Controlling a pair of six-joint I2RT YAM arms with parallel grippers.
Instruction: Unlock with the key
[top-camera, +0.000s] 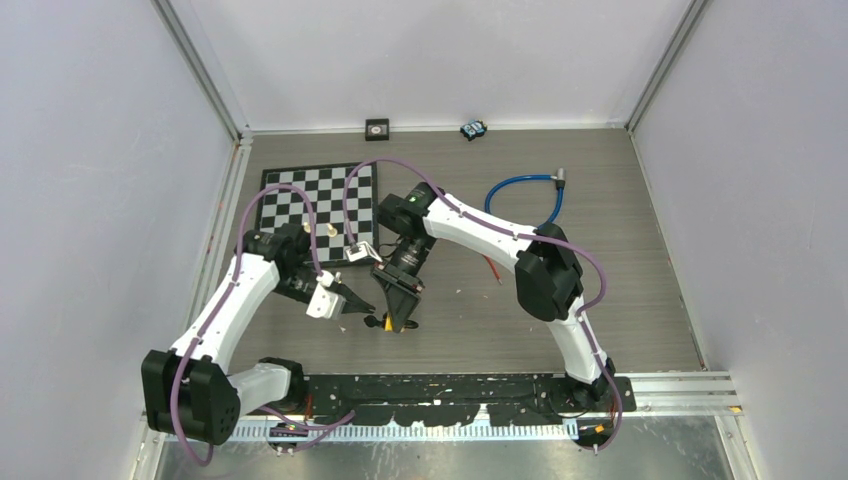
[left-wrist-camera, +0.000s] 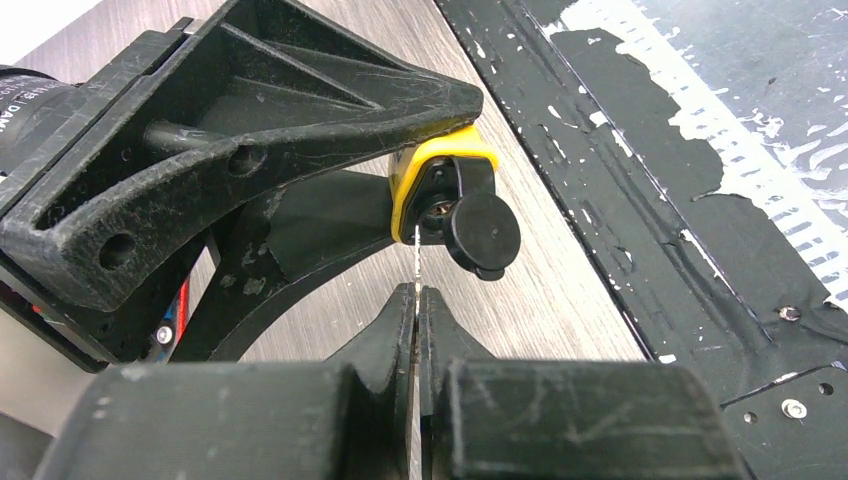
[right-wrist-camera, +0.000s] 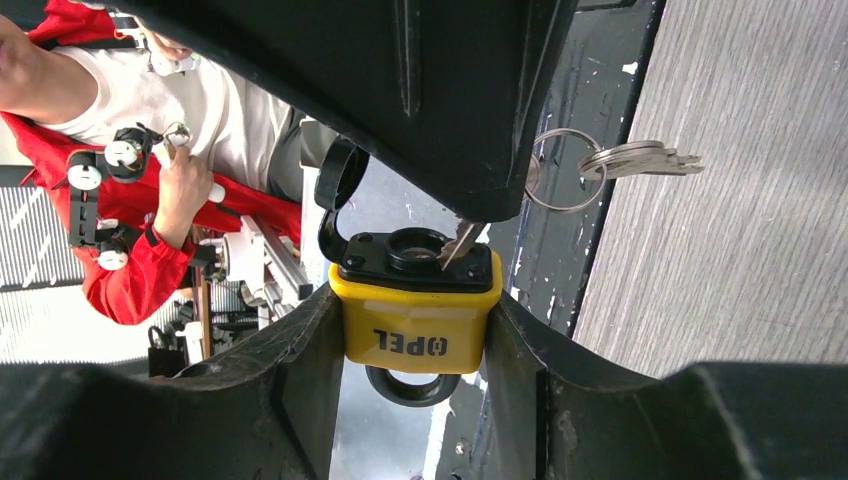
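A yellow padlock marked "OPEL" (right-wrist-camera: 415, 330) is clamped between the two fingers of my right gripper (top-camera: 394, 322), its black end face turned toward the left gripper. The keyhole (right-wrist-camera: 417, 246) is exposed; its round black cover (left-wrist-camera: 482, 235) hangs swung aside. My left gripper is shut on a thin key (left-wrist-camera: 417, 250), whose blade points at the padlock. In the right wrist view the key's tip appears beside the keyhole, over the black face, not inside the opening. Whether tip and face touch, I cannot tell. Other keys (right-wrist-camera: 640, 160) dangle from a ring behind the left fingers.
A chessboard (top-camera: 318, 205) lies beyond the left arm. Toward the back right are a blue hose (top-camera: 520, 180) and a small toy (top-camera: 473, 130). The table's black front edge (top-camera: 430, 390) runs close to both grippers. Right of them the tabletop is mostly free.
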